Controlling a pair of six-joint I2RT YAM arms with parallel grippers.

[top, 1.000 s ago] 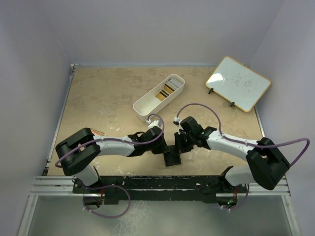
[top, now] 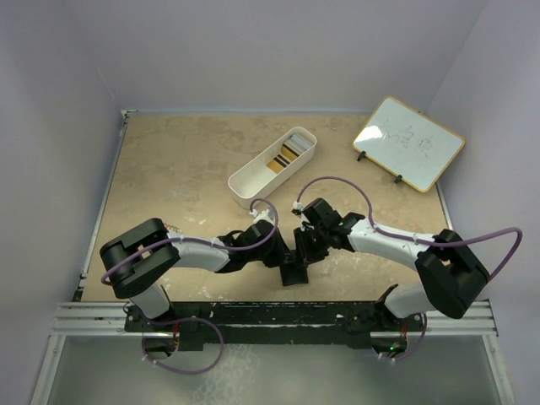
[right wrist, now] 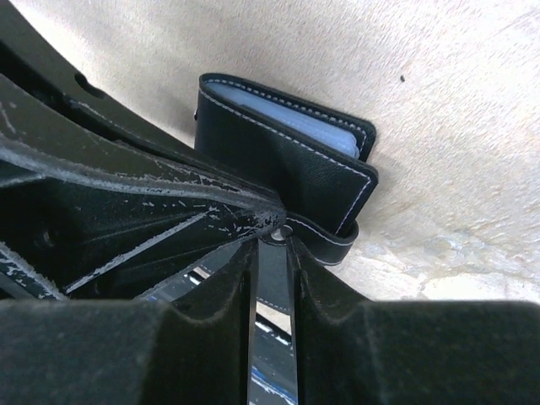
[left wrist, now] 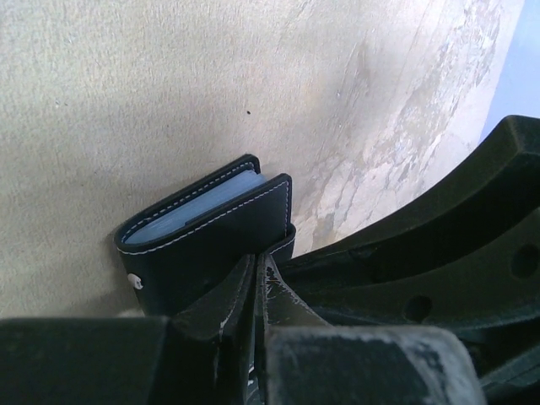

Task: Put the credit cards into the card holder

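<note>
The black leather card holder (top: 294,276) with white stitching lies near the table's front edge, under both grippers. Clear plastic sleeves (left wrist: 198,202) show in its open top; no bank card can be made out there. At the holder's side, my left gripper is shut, nothing clearly visible between its fingers. A round metal snap (right wrist: 279,234) on the strap (right wrist: 325,239) sits right by both grippers' tips. My right gripper is closed down to a narrow gap, with dark strap leather showing between its fingertips. The two grippers' tips nearly touch.
Behind the grippers stands a white tray (top: 246,184) with several gold, dark and silvery cards (top: 290,153) at its far end. A whiteboard (top: 412,139) stands at the back right. The back left of the table is clear.
My right gripper has shifted slightly left, toward the left one. The left arm has moved a little to the right. The card holder has slid very slightly left.
</note>
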